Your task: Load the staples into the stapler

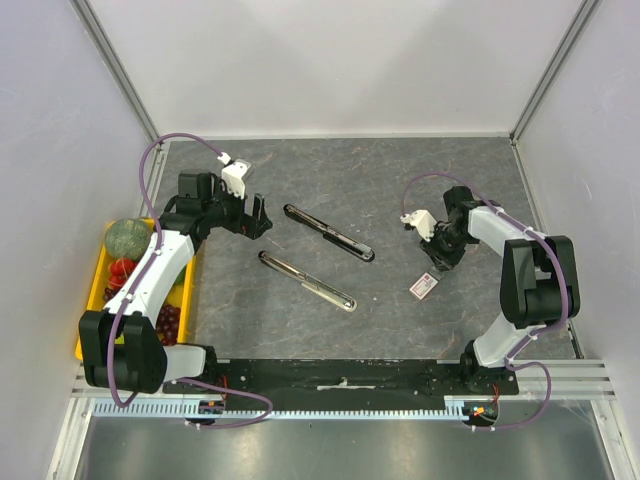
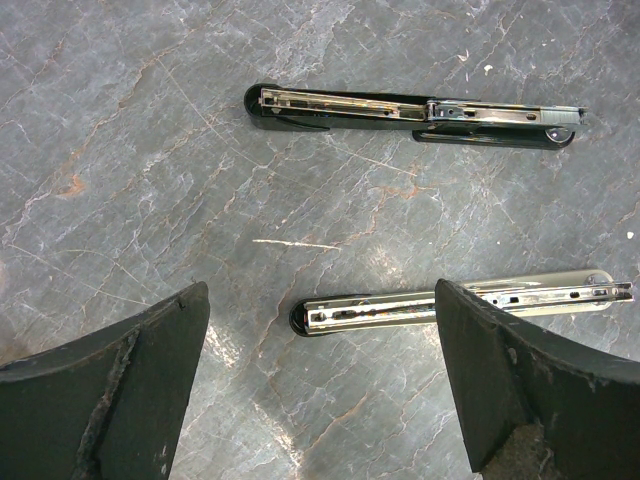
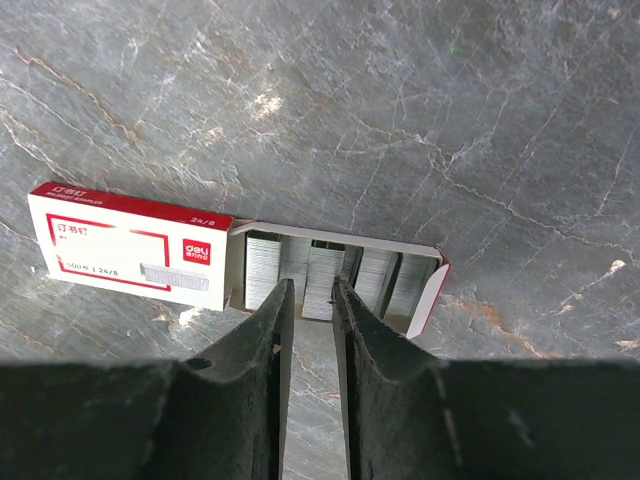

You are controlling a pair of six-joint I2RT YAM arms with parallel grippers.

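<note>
Two staplers lie opened out flat: a black one (image 2: 350, 122) and a paler one with a clear end (image 2: 375, 310), their metal rails facing up. My left gripper is open above the table, left of both in the top view, with nothing between its fingers. The red and white staple box (image 3: 130, 245) has its tray (image 3: 436, 290) slid out, several silver staple strips (image 3: 262, 262) inside. At the tray's middle, my right gripper is shut on one staple strip (image 3: 322, 262), one fingertip on each side; the strip's lower end is partly hidden.
A yellow basket (image 1: 188, 300) of fruit stands at the far left, partly behind the left arm. Bare grey table (image 1: 350, 180) surrounds the staplers and the box. White walls close in the back and sides.
</note>
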